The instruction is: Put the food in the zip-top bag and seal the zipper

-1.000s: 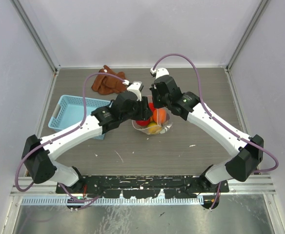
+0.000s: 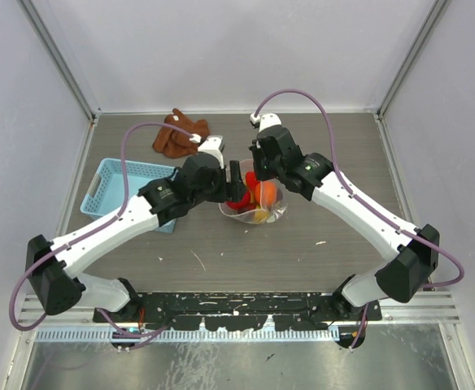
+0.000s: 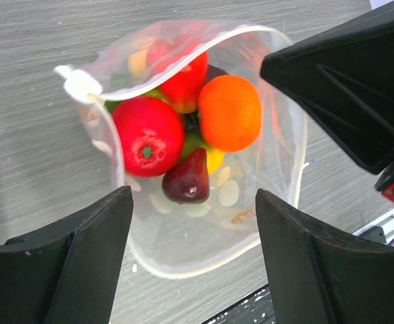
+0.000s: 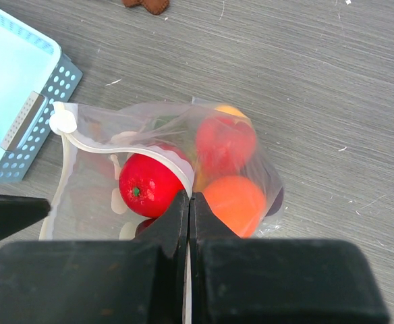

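Note:
A clear zip top bag stands on the table with its mouth open, its white zipper strip curving round the rim. Inside lie a red tomato-like food, an orange one, a dark red pear-shaped piece and other food behind them. My right gripper is shut on the bag's rim, just beside the orange piece. In the left wrist view my left gripper is open over the near edge of the bag, with no food held between its fingers. A white slider sits at one end of the zipper.
An empty light blue basket stands to the left of the bag. Behind it, near the back wall, lies a brown cloth item. The table's right and front parts are clear. Both arms are close together over the bag.
My left gripper is now further to the left over the bag than a second ago, and is open. A dark red piece now shows in the bag. The right arm has stayed still.

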